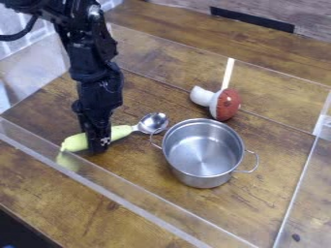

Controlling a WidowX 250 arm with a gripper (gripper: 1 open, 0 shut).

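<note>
My black gripper [99,134] reaches down from the upper left to the wooden table, shut on a spoon with a pale yellow-green handle [79,142]. The spoon's metal head [151,123] points right, beside the left handle of a steel pot [199,154]. The fingertips are dark and partly hide the middle of the handle.
A white object with a red-brown end [224,103] and a white stick lie above the pot. The back of the table is clear. A see-through edge or band crosses the left foreground, and a pale strip runs along the right.
</note>
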